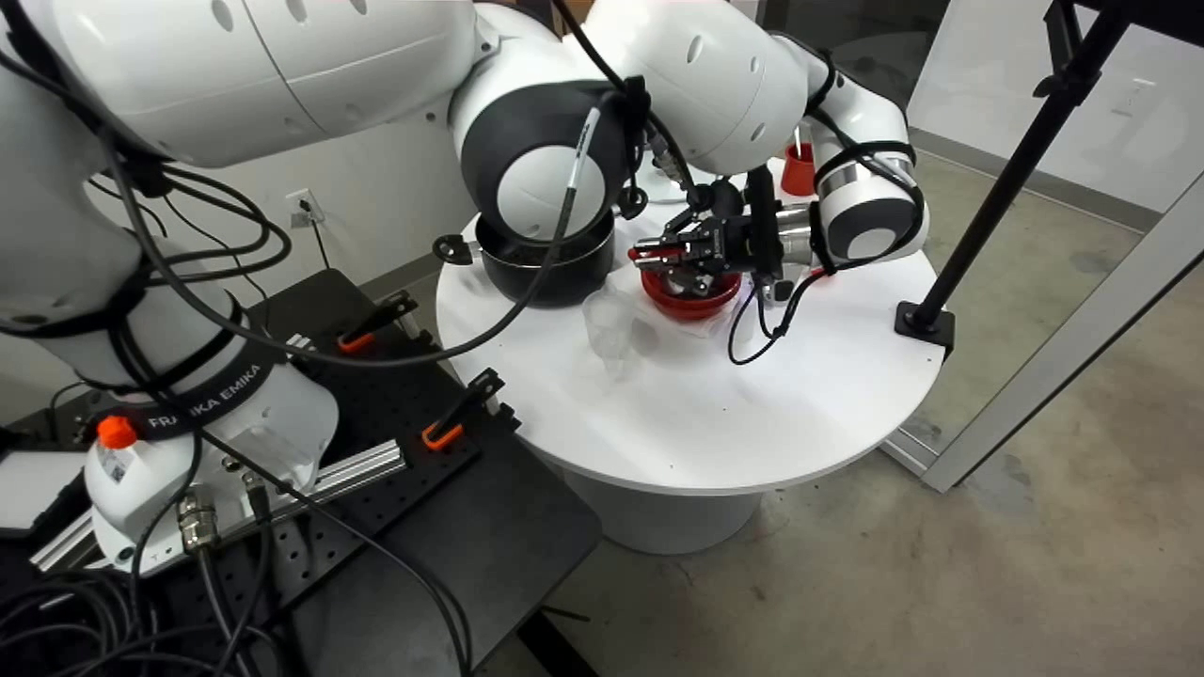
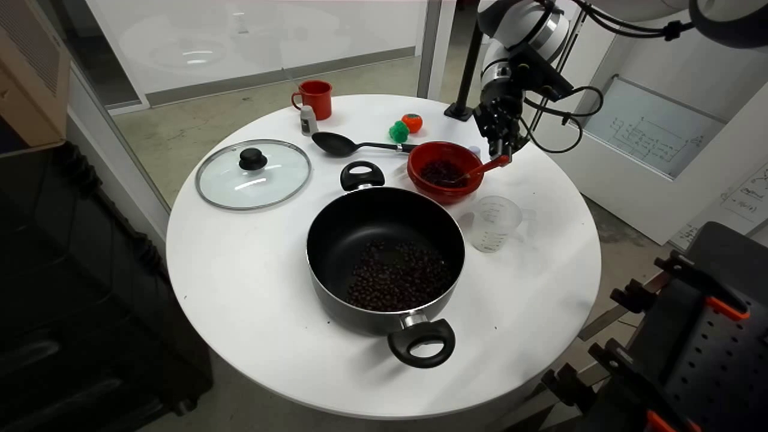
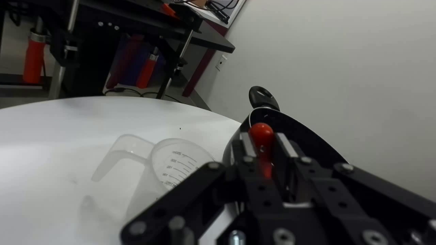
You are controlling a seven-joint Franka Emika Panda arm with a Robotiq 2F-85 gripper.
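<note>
In exterior view 2, a red utensil (image 2: 491, 167) slants down from my gripper (image 2: 501, 152) into a red bowl (image 2: 416, 173) of dark beans. My gripper is shut on the utensil's handle; the rounded red end (image 3: 261, 132) shows between the fingertips in the wrist view. The utensil's lower end is hard to make out among the beans. From exterior view 1, the gripper (image 1: 660, 254) is over the red bowl (image 1: 690, 307) and partly hides its inside.
A black pot (image 2: 338, 302) with beans in it stands beside the bowl. A clear measuring cup (image 2: 495, 224) is close to both. Behind lie a glass lid (image 2: 277, 180), black ladle (image 2: 338, 144), red mug (image 2: 317, 101) and tomato (image 2: 412, 122). The table's front right (image 1: 768, 406) is clear.
</note>
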